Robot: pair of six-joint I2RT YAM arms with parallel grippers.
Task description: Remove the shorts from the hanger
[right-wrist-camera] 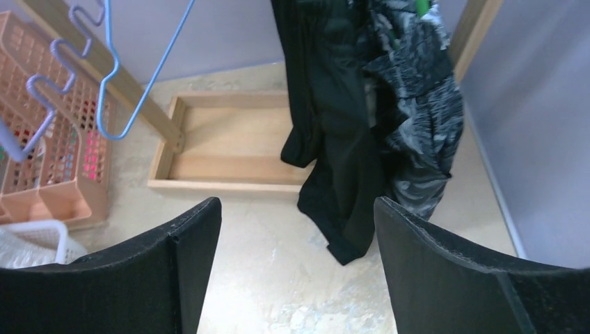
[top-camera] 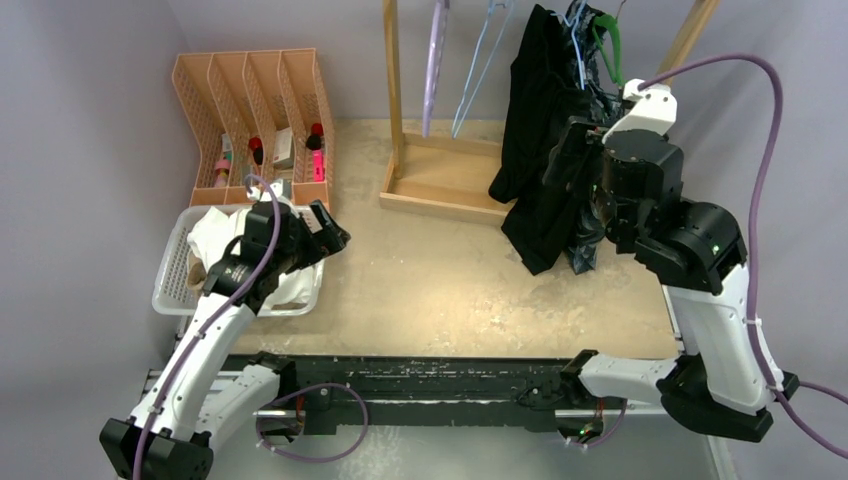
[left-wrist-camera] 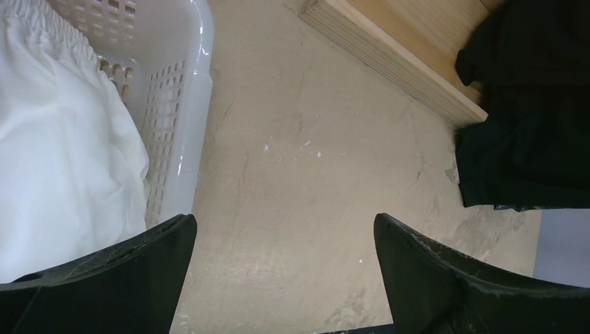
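Note:
Black clothing (top-camera: 530,110) hangs at the back right, beside a dark glossy patterned garment (right-wrist-camera: 417,125) and a green hanger (top-camera: 610,45); which is the shorts I cannot tell for certain. My right gripper is raised in front of them, fingers apart, nothing between them; the black cloth lies ahead in the right wrist view. My left gripper stands open beside the white basket (left-wrist-camera: 198,111), above bare tabletop, with white cloth (left-wrist-camera: 69,146) in the basket to its left.
A wooden rack base (top-camera: 440,205) stands at the back middle, with empty blue hangers (top-camera: 470,75) above. A peach organizer (top-camera: 205,75) with small items is at back left. The middle tabletop is clear; a grey wall borders the right.

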